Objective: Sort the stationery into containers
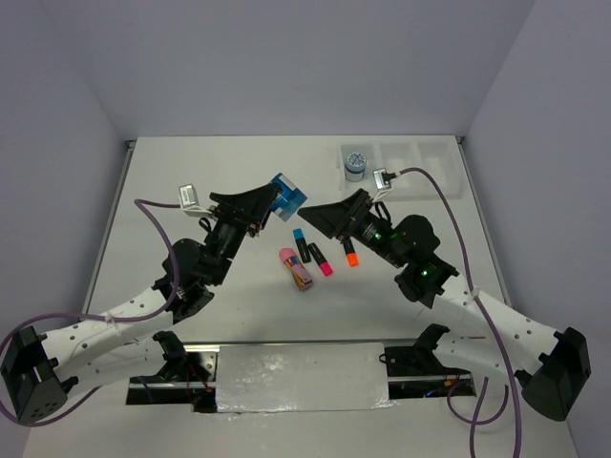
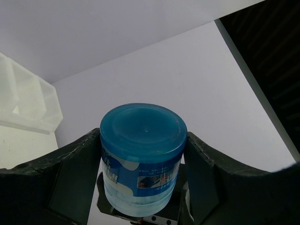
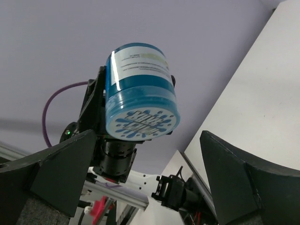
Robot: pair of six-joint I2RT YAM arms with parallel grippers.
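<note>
A blue plastic jar with a label is held upright in the left wrist view by my left gripper, shut on it. My right gripper is open, just right of the jar; in the right wrist view the jar hangs ahead of it, between and above its fingers. On the table below lie a pink-and-tan item, markers with blue, pink and orange ends. A white compartment tray holds a pale blue-grey cylinder in its left compartment.
The white table is clear at the back left. Walls stand at the back and both sides. Both arms reach over the table's middle.
</note>
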